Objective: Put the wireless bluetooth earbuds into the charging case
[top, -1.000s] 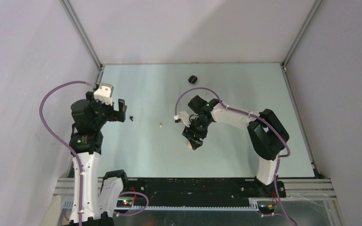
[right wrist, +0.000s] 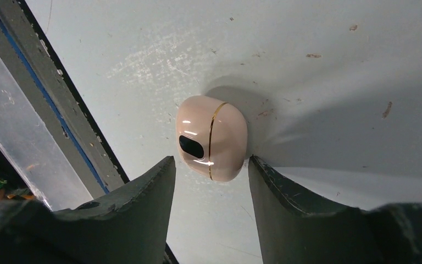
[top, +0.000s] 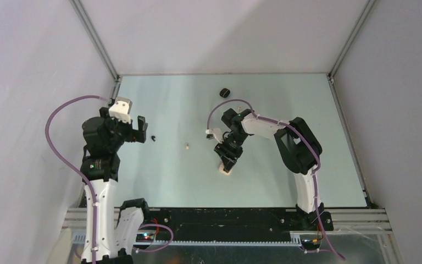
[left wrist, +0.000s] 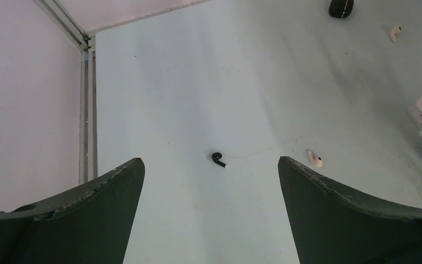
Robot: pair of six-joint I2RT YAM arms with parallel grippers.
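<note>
A pink charging case (right wrist: 225,143) lies near the front middle of the table, with my right gripper low over it, open, its fingertips either side of the case's near end. A black case (top: 225,93) lies at the back. In the left wrist view a black earbud (left wrist: 217,159) and a pale earbud (left wrist: 315,158) lie on the table, and another pale earbud (left wrist: 395,34) near the black case. My left gripper (top: 139,130) stands open at the table's left edge, nothing between its fingers.
The table (top: 170,99) is mostly clear at the back left and front left. The right arm spans its right half. Walls border the back and both sides, and a dark front edge shows beside the pink case in the right wrist view.
The right arm's elbow has moved leftward, and its gripper has shifted slightly over the pink case. The left arm has not moved.
</note>
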